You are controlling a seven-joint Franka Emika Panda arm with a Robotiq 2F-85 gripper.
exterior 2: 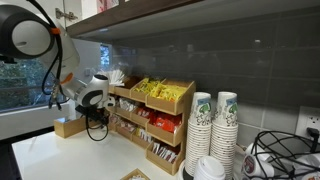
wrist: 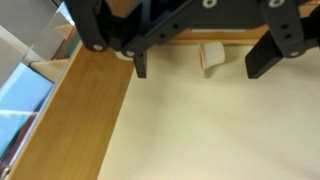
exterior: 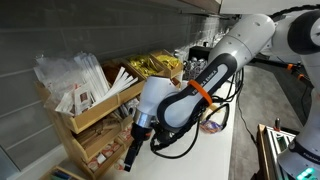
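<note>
A small white packet-like thing with an orange edge [wrist: 211, 54] lies on the white table [wrist: 215, 125], its exact kind too small to tell. In the wrist view it shows between the dark fingers of my gripper, with free space on both sides. The fingers stand apart and hold nothing. In the first exterior view the gripper [exterior: 131, 160] points down low over the table, beside the wooden shelf unit. The second exterior view shows the arm [exterior 2: 95, 95] at the shelf's far left end.
Wooden shelves [exterior 2: 165, 103] with snack packets line the wall. White utensils [exterior: 85, 80] stand in an upper bin. Stacked paper cups [exterior 2: 198, 130] and a white lidded container [exterior 2: 209, 168] stand at the far end. The table's middle is mostly clear.
</note>
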